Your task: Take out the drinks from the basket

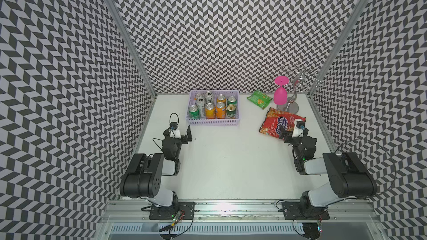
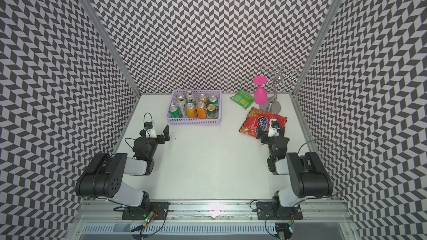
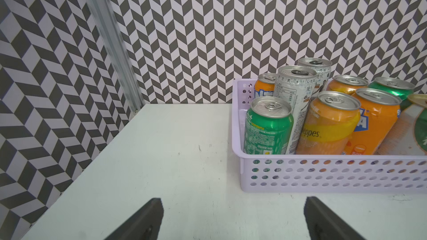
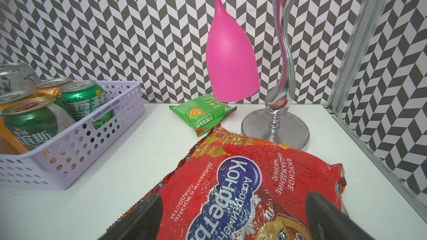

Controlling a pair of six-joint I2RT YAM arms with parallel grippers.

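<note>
The lilac basket [image 1: 213, 122] stands at the back of the table, left of centre, holding several drink cans. In the left wrist view, a green can [image 3: 268, 129] occupies its near left corner, beside a tall white can [image 3: 297, 82]. A yellow-orange can [image 3: 330, 120] and an orange can [image 3: 372, 120] are further right. Another green can [image 4: 83, 99] shows on the basket's right side in the right wrist view. My left gripper [image 1: 181, 134] is open and empty, in front of the basket's left end. My right gripper [image 1: 290, 132] is also open, by the red bag.
A red candy bag [image 4: 262, 173] lies at the right, with a green snack bag [image 4: 201, 112] behind it. A pink glass [image 4: 231, 57] hangs from a metal stand [image 4: 278, 129] at the back right. The table's middle and front [image 1: 231, 164] are clear.
</note>
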